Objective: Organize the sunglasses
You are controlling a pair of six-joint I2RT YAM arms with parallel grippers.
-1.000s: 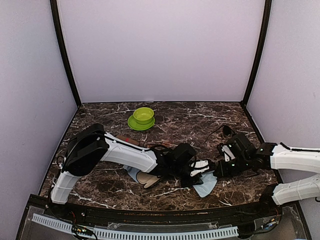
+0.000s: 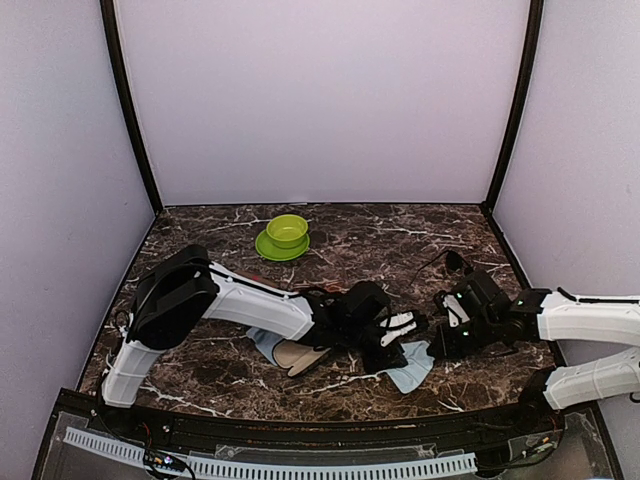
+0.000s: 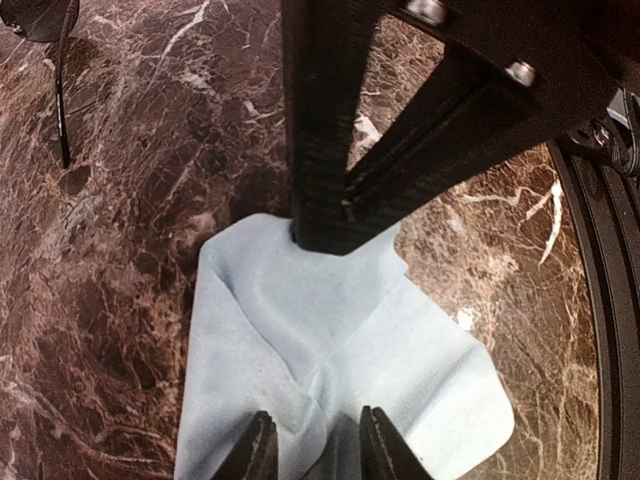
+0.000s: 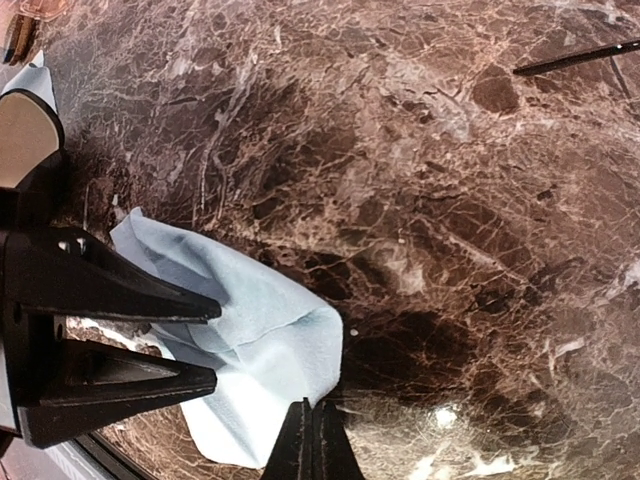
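Note:
A light blue cloth lies crumpled on the marble table at front right. My left gripper is open, its fingertips over the cloth's near part. My right gripper is shut at the cloth's edge; whether cloth is between its tips I cannot tell. In the left wrist view the right gripper's dark body hangs over the cloth. Dark sunglasses lie behind the right arm, one thin arm extended. A tan object, perhaps a case, lies left of the cloth, partly hidden.
A green bowl sits on a green plate at the back. More light blue cloth lies under the left arm. The back of the table is mostly clear. The front rail runs close to the cloth.
Very little differs: the left arm and the cloth beneath its gripper have shifted slightly. The right arm looks nearly still.

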